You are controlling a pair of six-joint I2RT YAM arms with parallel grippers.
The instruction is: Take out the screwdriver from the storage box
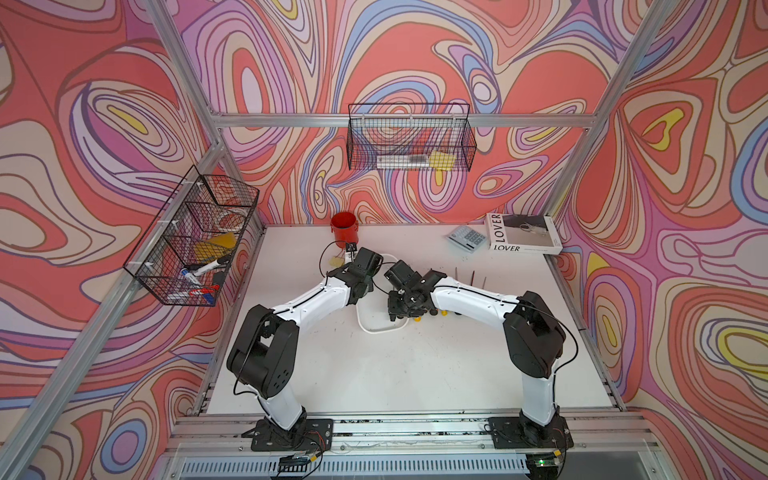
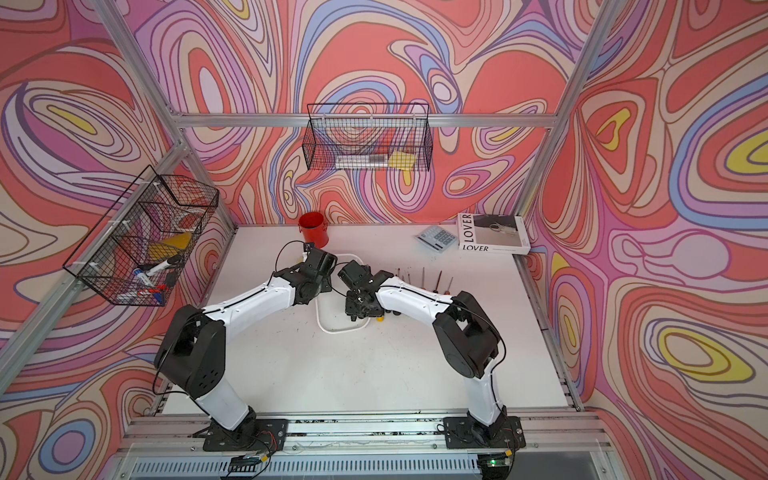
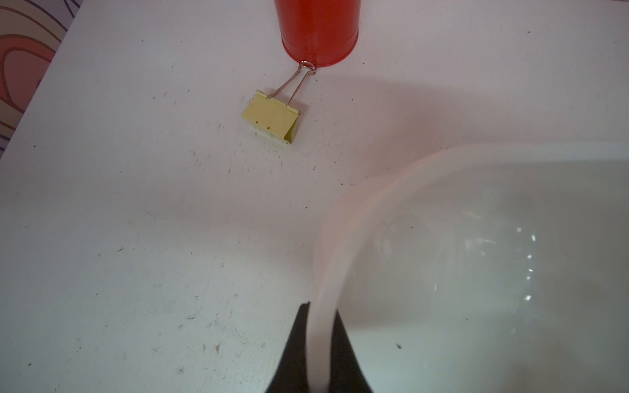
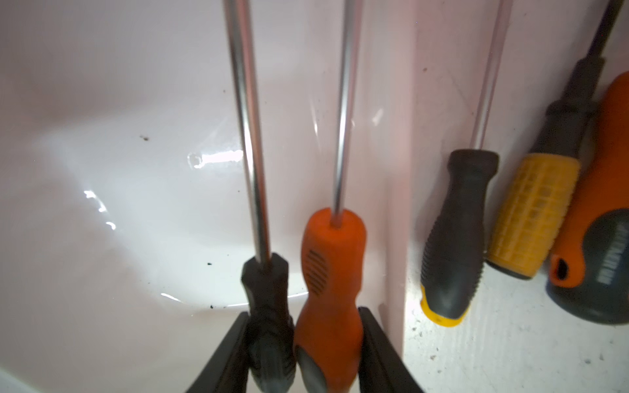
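Observation:
Along its left side, the white storage box (image 3: pixel 367 209) has its rim between the fingers of my left gripper, which is shut on that thin edge. In the right wrist view, two screwdrivers hang side by side above the box floor: one with a black handle (image 4: pixel 267 314), one with an orange handle (image 4: pixel 333 275). My right gripper has its fingers on the outer sides of both handles, part open around the pair. It grips them. From above, the arms hide much of the box (image 1: pixel 384 329).
Several screwdrivers lie just right of the box, including a black-and-yellow one (image 4: pixel 455 242) and a yellow-handled one (image 4: pixel 537 213). Behind the box's left side stand a red bucket (image 1: pixel 345 228) and a yellow binder clip (image 3: pixel 272 118). The front table is clear.

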